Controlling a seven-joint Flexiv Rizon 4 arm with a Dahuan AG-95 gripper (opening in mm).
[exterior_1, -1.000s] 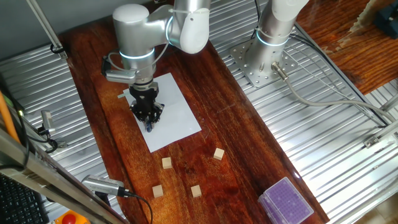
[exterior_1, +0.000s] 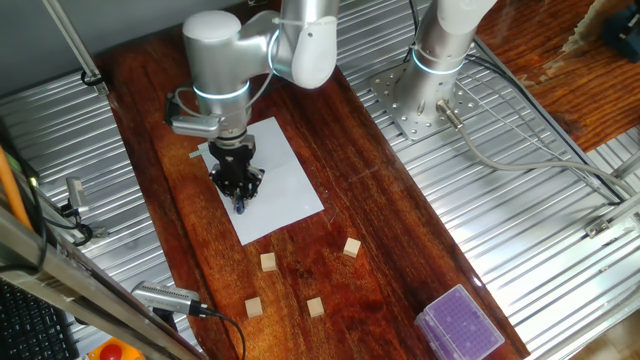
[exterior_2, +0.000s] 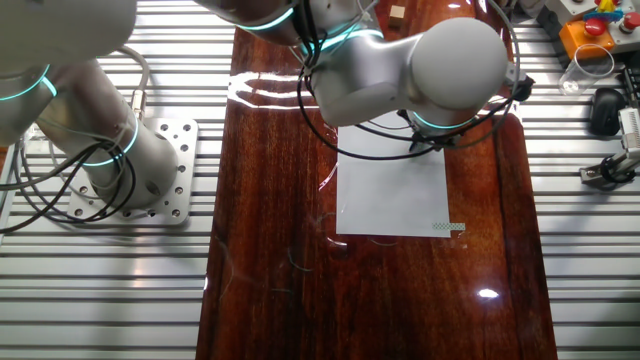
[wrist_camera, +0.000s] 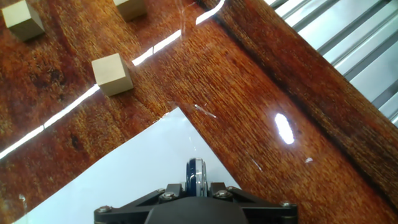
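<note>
A white sheet of paper (exterior_1: 283, 180) lies on the dark wooden table, a small tape strip (exterior_2: 449, 226) at one corner. Over its left part in exterior view 1 hangs my gripper (exterior_1: 239, 196), pointing down. The wrist view shows the gripper shut on a short, shiny, dark pen-like object (wrist_camera: 196, 173), which stands out past the fingers. Whether its tip touches the paper cannot be made out. No clear marks show on the visible paper. In exterior view 2 the arm hides most of the gripper.
Several wooden cubes, among them one cube (exterior_1: 352, 247) near the paper's corner, are spread beyond the sheet. A purple-topped box (exterior_1: 463, 325) stands at the table's near right end. A camera (exterior_1: 166, 297) with a cable sits by the left edge.
The arm and gripper have shifted slightly over the paper. Cubes, paper and box have stayed put.
</note>
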